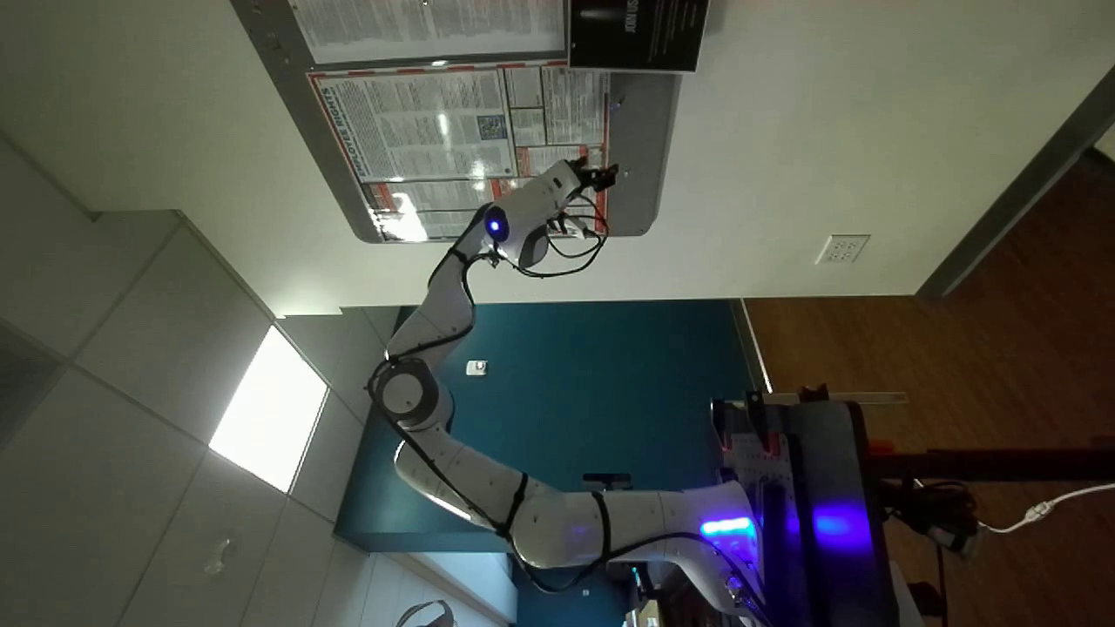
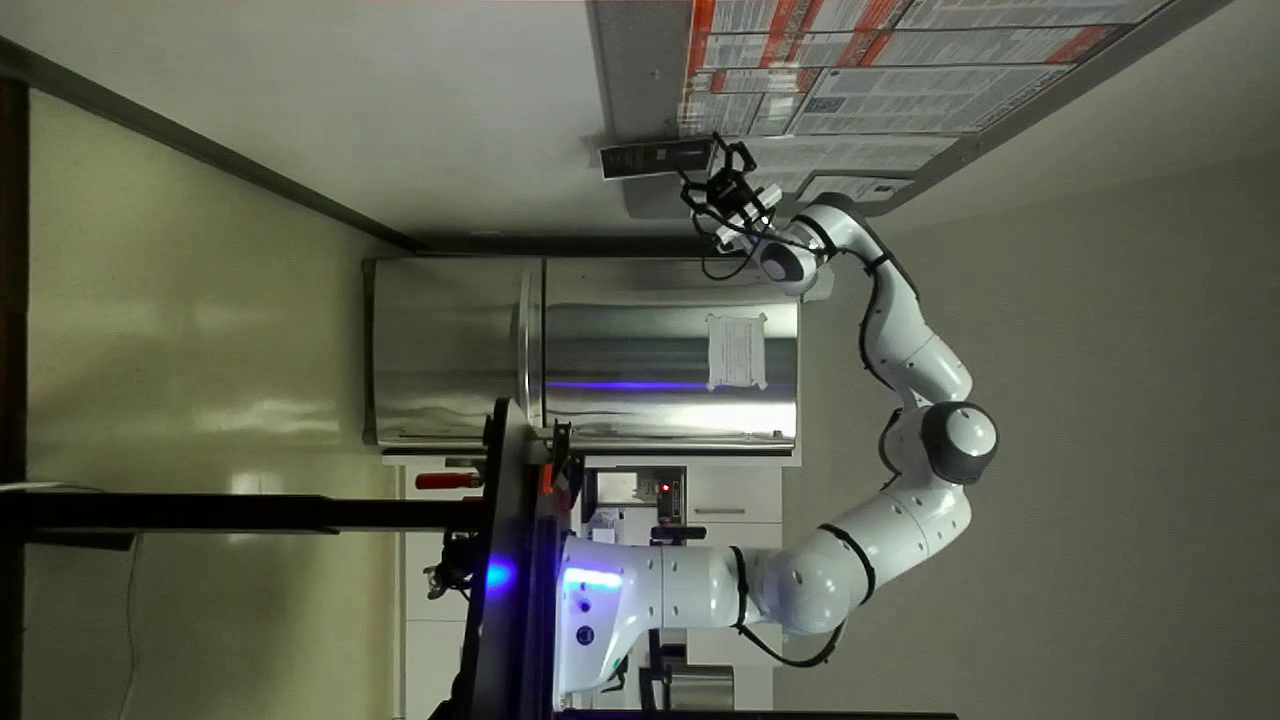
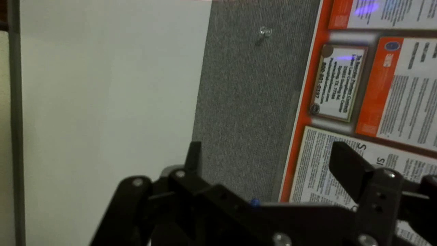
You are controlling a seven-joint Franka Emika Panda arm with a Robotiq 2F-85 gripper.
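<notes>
My gripper stands open in the wrist view, its two black fingers wide apart with nothing between them. Past the fingers lies a grey bulletin board (image 3: pixel 241 98) with a clear push pin (image 3: pixel 265 32) stuck in it. A red-bordered poster (image 3: pixel 364 86) covers the board on the right of that view. From the first exterior side, the gripper (image 1: pixel 611 178) is seen over the poster's lower right part. In the second exterior view, the gripper (image 2: pixel 717 162) appears close to the board; whether it touches cannot be told.
A black sign (image 1: pixel 635 31) hangs by the board, partly over it. Bare white wall (image 3: pixel 110 123) flanks the board. The arm's base stands on a dark table (image 1: pixel 826 512). A steel refrigerator (image 2: pixel 456 348) is behind. Cables loop below the wrist.
</notes>
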